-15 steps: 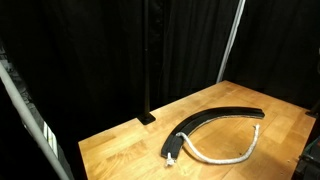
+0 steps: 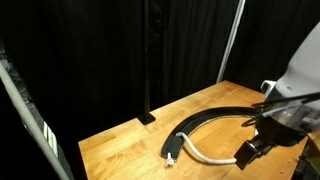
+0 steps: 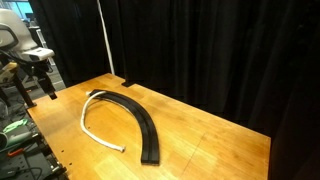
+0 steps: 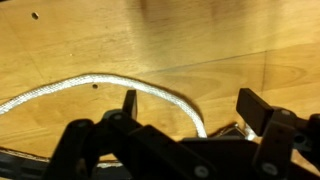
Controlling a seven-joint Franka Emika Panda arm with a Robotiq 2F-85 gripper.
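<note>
A white rope [image 2: 208, 159] lies in a curve on the wooden table, one end near the end of a curved black strip [image 2: 196, 122]. In exterior view 2 the rope [image 3: 87, 130] bows out to the left of the black strip [image 3: 146, 128]. My gripper is open above the table, its two black fingers well apart. Beneath it, the rope [image 4: 110, 79] passes across the wrist view and bends down through the gap between the fingers. Nothing is held. In exterior view 1 the arm hides part of the rope and strip.
The wooden table [image 3: 210, 128] is bare over its right side in exterior view 2. A black base [image 2: 146, 117] with an upright pole stands at the back edge. Black curtains [image 3: 210, 50] hang behind the table.
The arm has come in from the right edge of exterior view 1 and moved left over the table, beside the rope. The rope and black strip appear unmoved.
</note>
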